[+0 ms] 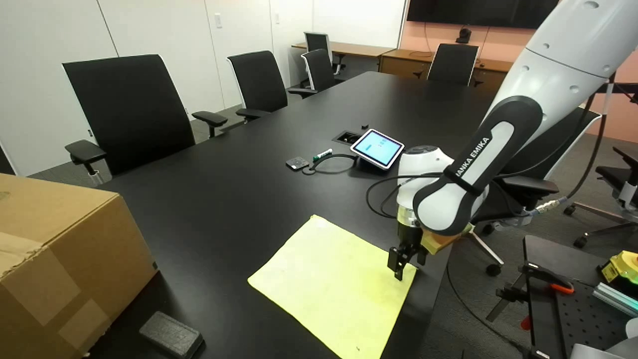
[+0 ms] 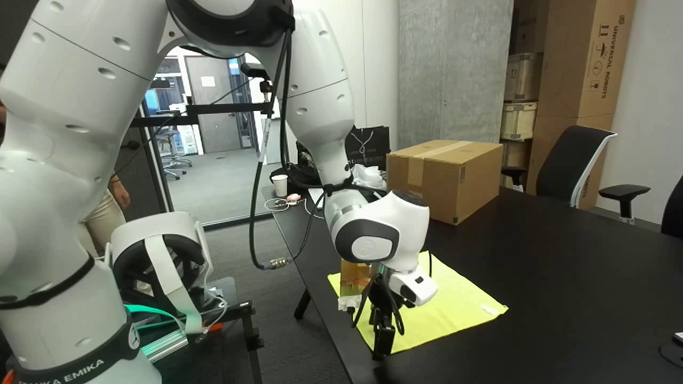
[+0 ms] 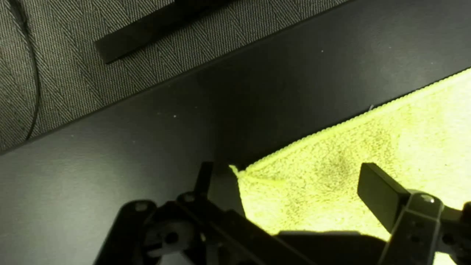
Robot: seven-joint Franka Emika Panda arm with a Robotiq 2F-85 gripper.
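Observation:
A yellow cloth (image 1: 335, 281) lies spread flat on the black table, close to the table's edge. My gripper (image 1: 410, 263) hangs over the cloth's right corner, fingers pointing down. In the wrist view the gripper is open wide: one finger (image 3: 204, 179) is over bare table, the other (image 3: 382, 194) over the cloth. The corner of the cloth (image 3: 265, 194) shows between them, with a small thread sticking out. How high the fingertips stand above the cloth is hard to tell.
A cardboard box (image 1: 72, 257) and a dark grey block (image 1: 171, 335) stand on the table's near left. Farther back are a tablet (image 1: 378, 148), a green marker (image 1: 323, 154) and cables. Beyond the table edge is carpeted floor; the table's middle is clear.

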